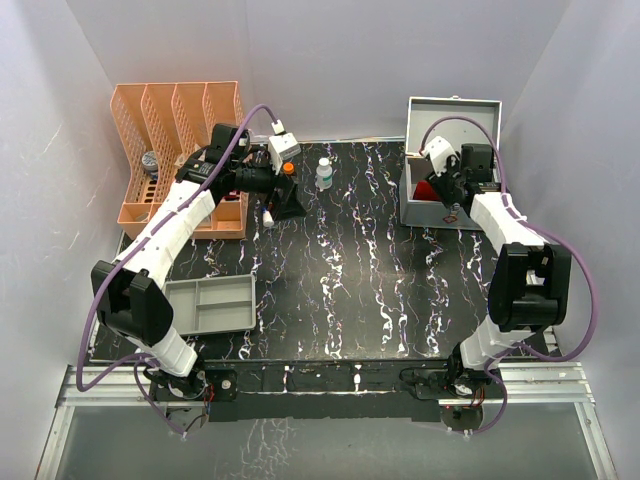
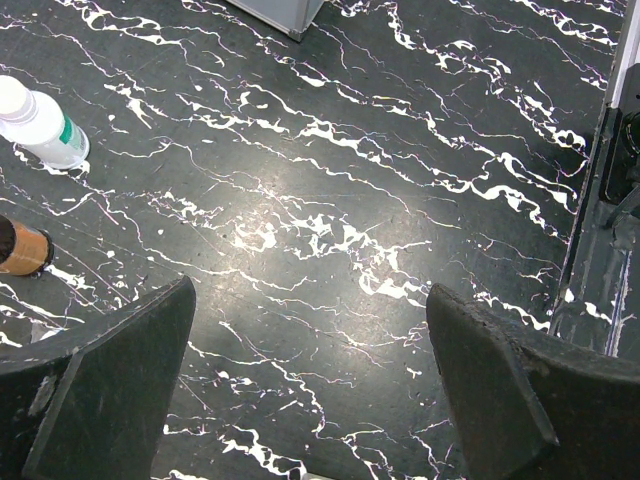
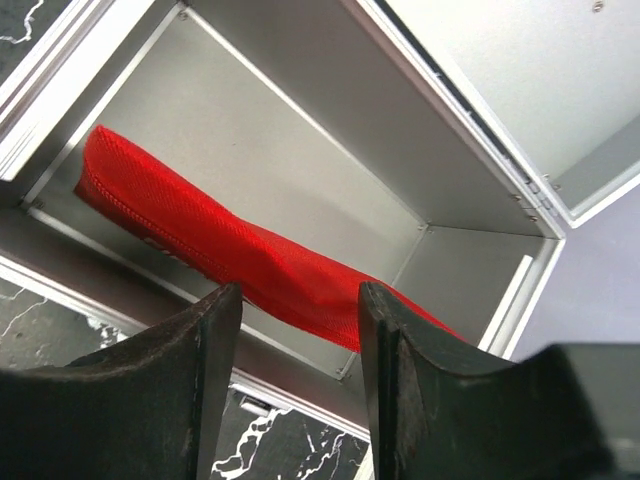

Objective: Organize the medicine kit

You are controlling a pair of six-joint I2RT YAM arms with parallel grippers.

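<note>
The grey metal medicine kit stands at the back right with its lid raised. A red fabric pouch lies inside it, slanting across the floor of the box. Over the pouch, my right gripper is open, its fingers apart and the red cloth showing between and beyond them. In the left wrist view my left gripper is wide open above bare table. A white bottle and an amber bottle stand off to that gripper's left side.
An orange slotted rack occupies the back left, holding a small jar and partly hidden by my left arm. A grey divided tray lies at the front left. Mid-table is clear; walls close in both sides.
</note>
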